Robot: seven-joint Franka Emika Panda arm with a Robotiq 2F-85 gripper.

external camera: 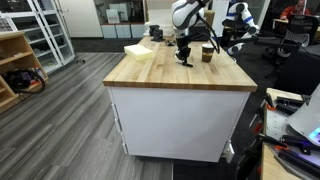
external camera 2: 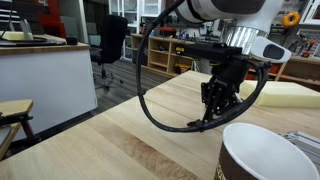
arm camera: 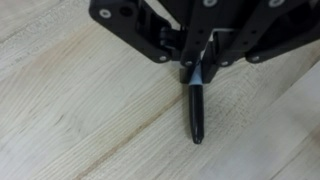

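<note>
Gripped between the fingers is a black marker (arm camera: 197, 118) with a light band near the fingers; its dark end points down in the wrist view. My gripper is shut on it. In the second exterior view the gripper (external camera 2: 215, 112) is low over the wooden tabletop (external camera 2: 110, 140), behind a brown-and-white cup (external camera 2: 245, 165), with the dark marker (external camera 2: 190, 128) sticking out to the left. From the first exterior view, the gripper (external camera: 184, 60) shows small above the far part of the counter. Whether the marker touches the wood is hard to tell.
The cup (external camera: 207, 51) stands close to the right of the gripper. A pale yellow block (external camera: 138, 51) lies at the counter's far left. Bare wood fills the near part of the counter (external camera: 165, 76).
</note>
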